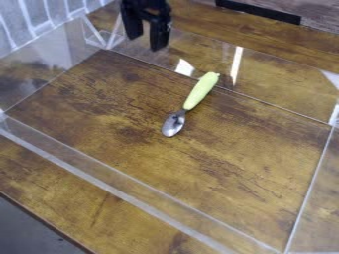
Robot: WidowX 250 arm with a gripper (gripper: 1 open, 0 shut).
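Observation:
A spoon (173,123) with a pale yellow-green handle (201,91) lies on the wooden surface inside a clear-walled enclosure, its metal bowl toward the front left. My black gripper (145,36) hangs at the top of the view, behind and to the left of the spoon and apart from it. It appears open, with nothing seen between its fingers.
Clear plastic walls (93,169) border the wooden work area (239,169). The middle around the spoon is free. A white railing stands at the top left, and a dark strip (265,12) runs along the back.

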